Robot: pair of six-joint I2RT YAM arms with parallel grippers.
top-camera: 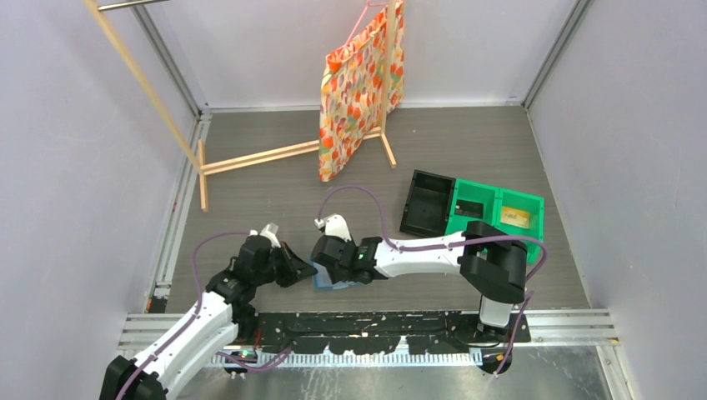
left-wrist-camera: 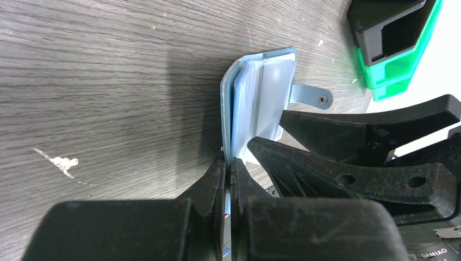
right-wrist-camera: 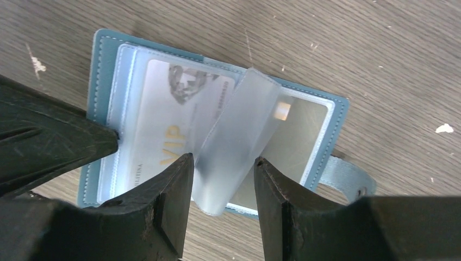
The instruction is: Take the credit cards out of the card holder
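The blue card holder [right-wrist-camera: 97, 76] lies open on the table, mostly covered by the arms in the top view. Clear sleeves show in it, one with a pale card marked VIP [right-wrist-camera: 155, 128]. A translucent sleeve leaf [right-wrist-camera: 234, 144] stands raised from the middle, between the parted fingers of my right gripper. That gripper is part open and not closed on the leaf. At the holder's side edge, my left gripper is shut with the thin blue border between its fingertips. In the top view, both grippers [top-camera: 312, 268] [top-camera: 323, 273] meet over the holder.
A green bin [top-camera: 498, 190] with a black compartment [top-camera: 410, 218] stands to the right; a yellowish card [top-camera: 515, 217] lies in it. Behind, a patterned cloth bag [top-camera: 354, 100] hangs on a wooden stand [top-camera: 258, 158]. Table between is clear.
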